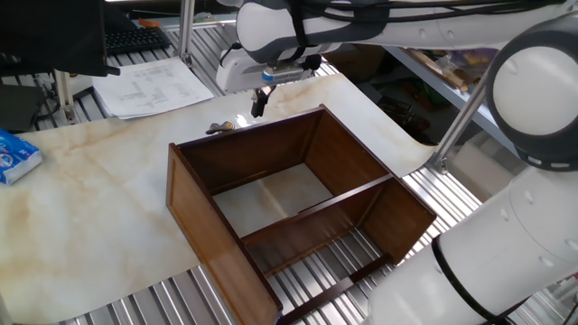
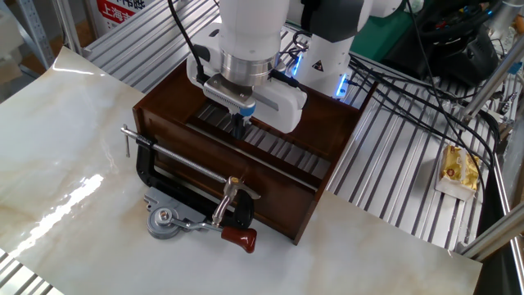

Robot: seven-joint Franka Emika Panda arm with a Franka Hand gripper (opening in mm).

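Note:
A brown wooden frame (image 1: pixel 194 194) with an open middle and a crosspiece stands on the table, partly over the marbled sheet and partly over metal slats. In the second exterior view, a black clamp (image 2: pixel 144 168) with a long screw bar lies along the frame's outer side (image 2: pixel 282 215). Beside it is a metal tool with a red-brown handle (image 2: pixel 239 238). My gripper (image 1: pixel 259 102) hangs above the frame's far edge, its dark fingers close together as one narrow shape. From the other side, the gripper (image 2: pixel 238 127) shows nothing held; whether it touches anything cannot be told.
Papers (image 1: pixel 152 88) and a keyboard (image 1: pixel 135 41) lie at the back left, a blue packet (image 1: pixel 16 158) at the left edge. A small pale block with yellow parts (image 2: pixel 458 174) sits on the slats. The marbled sheet (image 1: pixel 90 208) left of the frame is clear.

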